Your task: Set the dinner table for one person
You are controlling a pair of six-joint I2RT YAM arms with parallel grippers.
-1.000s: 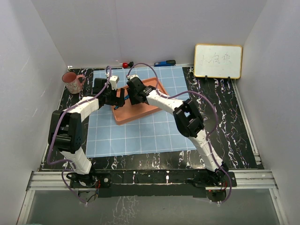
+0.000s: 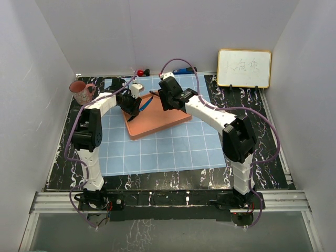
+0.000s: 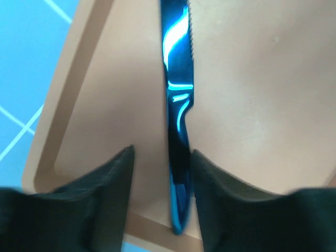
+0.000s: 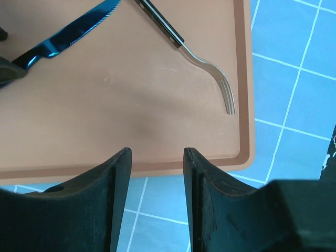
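A shiny blue knife lies in the peach tray, with its handle between the fingers of my left gripper. Those fingers are part open: a wide gap shows on the handle's left side, while the right finger is close beside it or touching. Over the tray's right half, my right gripper is open and empty. Ahead of it, in the right wrist view, a fork with a black handle and silver tines rests on the tray floor. A left gripper finger shows at that view's left edge.
Under the tray spreads a blue gridded mat, bare at the front. A patterned mug stands at the back left. Screwdriver-like tools lie along the back wall, and a small whiteboard leans at the back right.
My right gripper has moved to the right over the tray. The left one has come in over the knife handle, and its fingers stand closer together than a second ago.
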